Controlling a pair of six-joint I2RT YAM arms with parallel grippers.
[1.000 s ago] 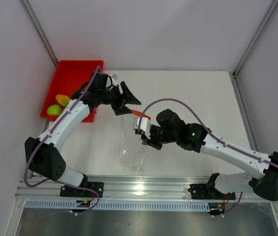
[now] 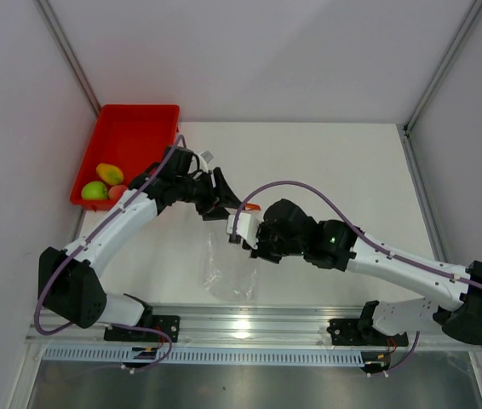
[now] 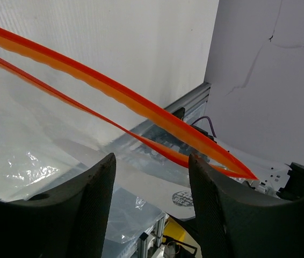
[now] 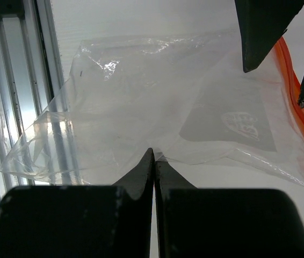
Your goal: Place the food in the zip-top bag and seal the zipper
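A clear zip top bag with an orange zipper lies partly under both arms. My left gripper is part open at the zipper. In the left wrist view two orange strips run apart from each other and meet at the right, past my left gripper. The right wrist view shows a left-gripper finger on either side of the zipper. My right gripper is shut, with the film of the bag gathering at its fingertips. The food, a yellow piece and a green piece, sits in the red bin.
The red bin stands at the back left, behind the left arm; a reddish piece is also in it. The white table is clear at the back and right. A metal rail runs along the front edge.
My left gripper has come toward the front, closer to the right gripper. The right gripper has shifted slightly left and forward, and the bag's clear body has moved a little.
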